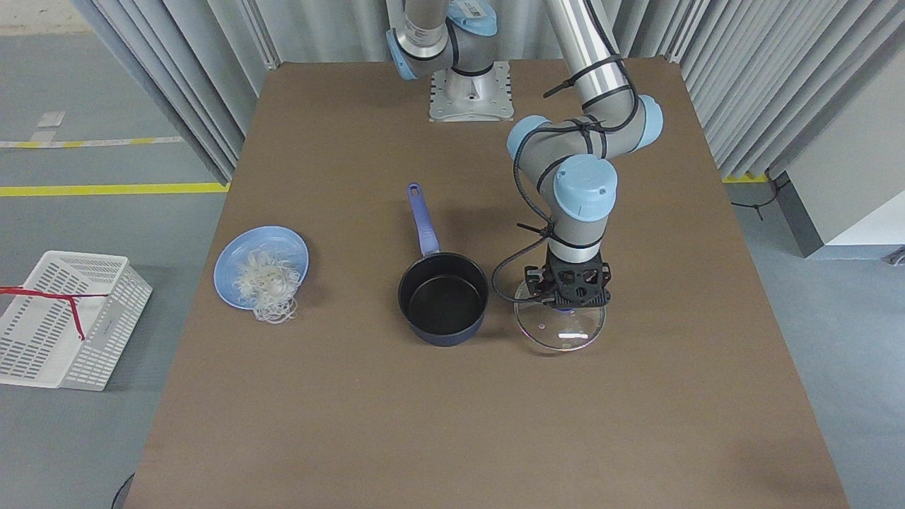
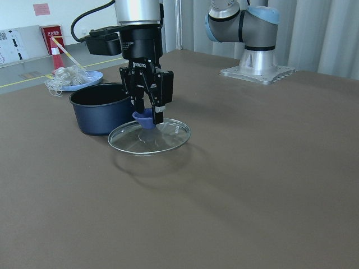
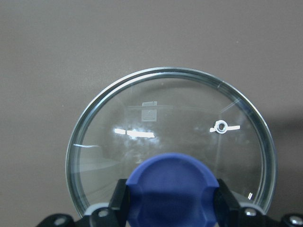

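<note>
My gripper [image 2: 148,112] is shut on the blue knob [image 3: 172,189] of a glass lid [image 1: 560,331], which hangs a little above the table just to the right of the pot in the front view. The dark blue pot [image 1: 442,298], its blue handle [image 1: 422,216] pointing toward the back, stands uncovered on the table. In the wrist view the knob sits between both fingertips, with the clear lid [image 3: 165,94] around it.
A blue plate [image 1: 237,254] with white stringy material [image 1: 273,288] lies left of the pot. My own arm's base [image 1: 471,106] stands at the back. The brown table's front and right are clear. A white basket [image 1: 51,339] is off the table.
</note>
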